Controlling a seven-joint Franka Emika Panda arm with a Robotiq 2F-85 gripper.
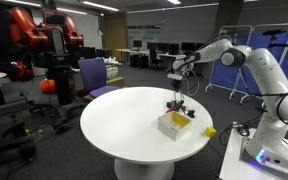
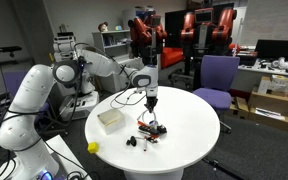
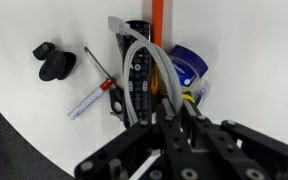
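A white cable (image 3: pixel 171 75) loops up out of my gripper, its pale plug end (image 3: pixel 117 24) lying across the view. The fingers are shut on it, though the exact pinch is partly hidden by the fingers. Over the far part of the table, my gripper (image 1: pixel 175 78) is raised above the cluster of items. In the wrist view, a black remote (image 3: pixel 138 80), an orange bar (image 3: pixel 157 20), a blue roll (image 3: pixel 187 66) and a clear-handled screwdriver (image 3: pixel 87 101) appear below. Part of the cable hangs down in exterior view 2.
The round white table (image 1: pixel 124 118) has wide bare room on one side. An open box (image 1: pixel 174 123) stands near the cluster. A yellow object (image 1: pixel 210 131) sits near the table's edge, and small black items (image 3: pixel 54 63) lie beside the screwdriver.
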